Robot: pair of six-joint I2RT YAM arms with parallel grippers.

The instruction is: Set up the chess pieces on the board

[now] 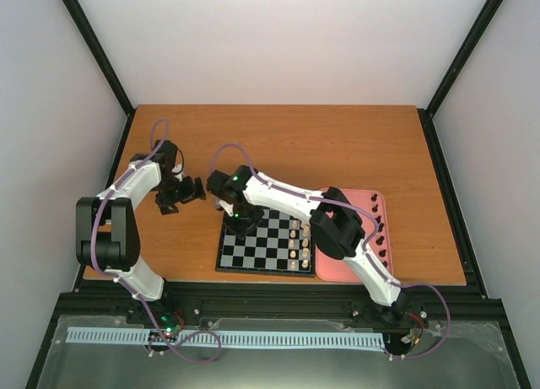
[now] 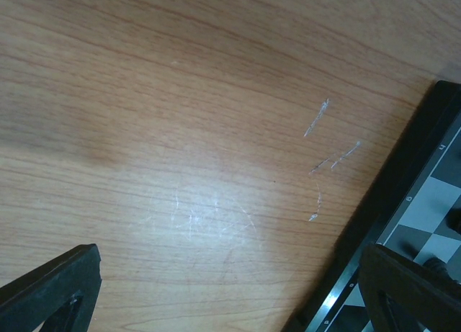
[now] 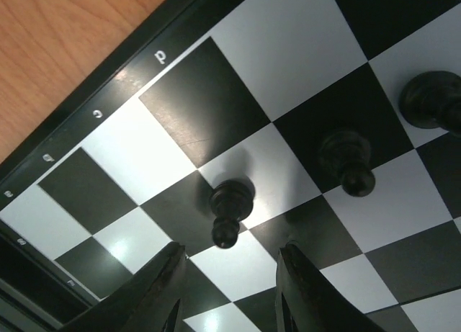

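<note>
On the chessboard [image 1: 260,251], my right gripper [image 1: 238,233] reaches down over the left part. Its fingers are open in the right wrist view, with bare squares between the tips. A black pawn [image 3: 232,202] stands just past those tips, around the border of a light and a dark square. Another black piece [image 3: 346,158] stands on a dark square, and a third black piece [image 3: 431,100] is on the light square beyond. Above the table left of the board, my left gripper [image 1: 186,202] is open and empty.
Pale pieces [image 1: 293,244] stand in rows on the board's right side. A pink tray [image 1: 337,271] right of the board holds several dark pieces [image 1: 381,240]. Bare wood table [image 1: 337,144] stretches behind. The right arm hides the board's far part.
</note>
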